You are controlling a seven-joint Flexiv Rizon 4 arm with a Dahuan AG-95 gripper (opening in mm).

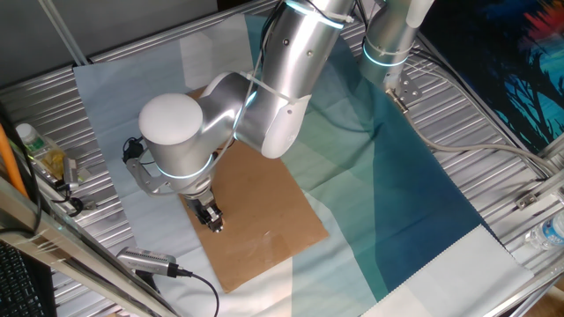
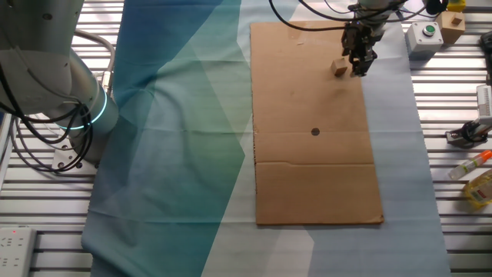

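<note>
A small wooden block (image 2: 339,67) sits on the brown cardboard sheet (image 2: 311,192), near its far right corner in exterior view 2. Right beside the block is my black gripper (image 2: 357,66), low over the sheet's edge; whether they touch is unclear. In exterior view 1 the gripper (image 1: 215,226) points down at the left part of the cardboard (image 1: 264,202), and the block is hidden there. The fingers are too small and dark to show how far apart they stand. A round dark spot (image 2: 315,131) marks the middle of the cardboard.
A button box (image 2: 424,38) and another wooden block with a yellow part (image 2: 451,26) stand off the cloth at the right. A silver camera-like device (image 1: 147,261) with a cable is near the cardboard's left side. The blue-green cloth (image 2: 169,154) lies clear.
</note>
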